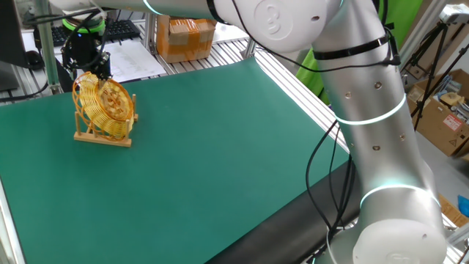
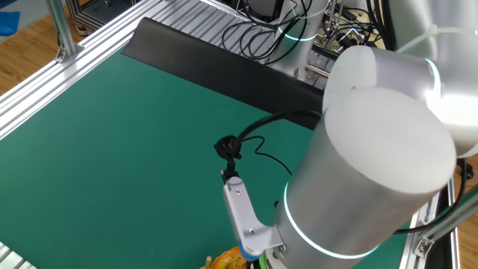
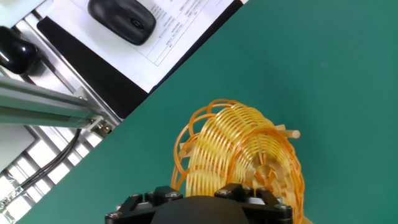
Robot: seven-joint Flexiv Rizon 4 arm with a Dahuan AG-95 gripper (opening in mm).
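Observation:
A round yellow wicker basket [image 1: 106,103] stands on edge, its face tilted, in a light wooden stand [image 1: 102,138] at the far left of the green table. My black gripper [image 1: 97,75] hangs over it, with its fingertips at the basket's upper rim. In the wrist view the basket [image 3: 239,152] lies just beyond my gripper. Its two finger parts show at the bottom edge, but a dark housing covers the space between them. Whether they grip the rim cannot be made out. Only a sliver of basket [image 2: 230,259] appears in exterior view 2.
Behind the basket lie white papers [image 1: 135,60] and a cardboard box [image 1: 185,38]. A black mouse [image 3: 123,20] rests on the papers, near a metal post [image 3: 43,102]. A black roll [image 2: 224,75] lies along the robot's side. Most of the green table [image 1: 198,161] is bare.

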